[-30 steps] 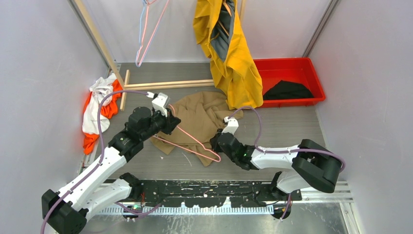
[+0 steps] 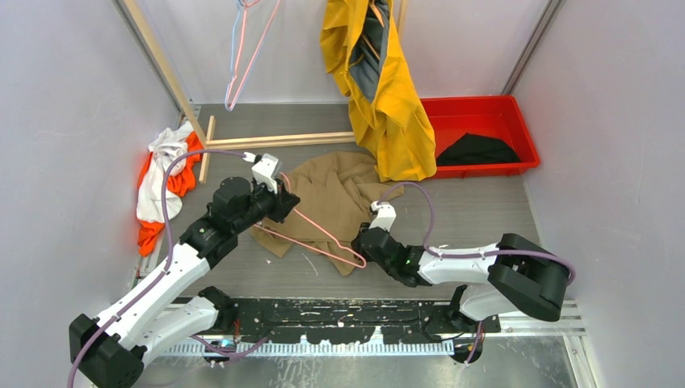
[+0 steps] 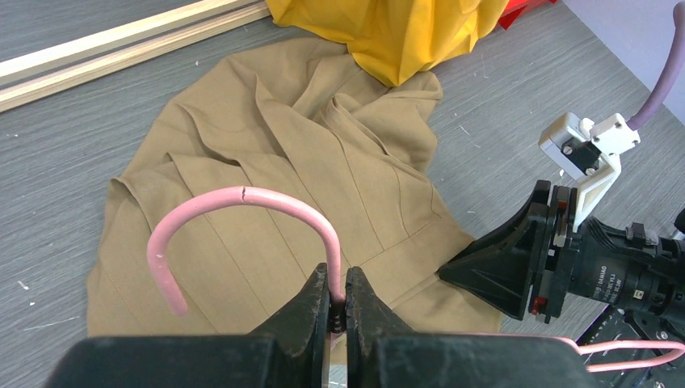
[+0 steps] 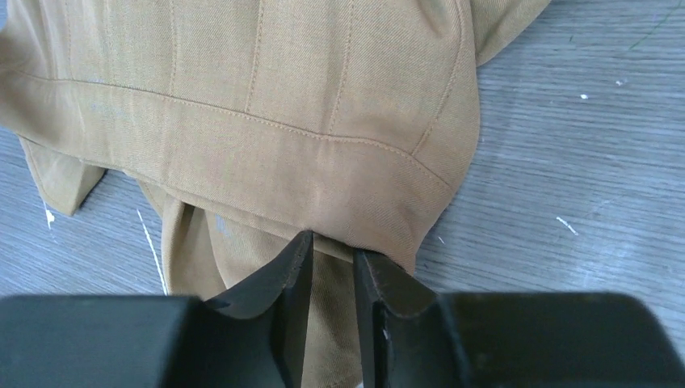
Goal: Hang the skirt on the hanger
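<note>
The tan skirt (image 2: 327, 190) (image 3: 266, 145) (image 4: 226, 97) lies rumpled on the grey floor. Above it my left gripper (image 2: 284, 206) is shut on a pink hanger (image 2: 323, 231) (image 3: 242, 196), whose hook arches up in the left wrist view. My right gripper (image 2: 361, 236) is low at the skirt's near right edge, fingers part open around or against a fold of the waistband; whether cloth is held between them is unclear.
A yellow garment (image 2: 388, 129) hangs at the back centre. A red bin (image 2: 481, 170) with dark cloth is back right, white and orange clothes (image 2: 161, 186) lie left, spare hangers (image 2: 242, 65) hang at back left, and a wooden rail (image 2: 283, 139) lies behind the skirt.
My right gripper has shifted slightly toward the right and front. The left arm and hanger look unchanged.
</note>
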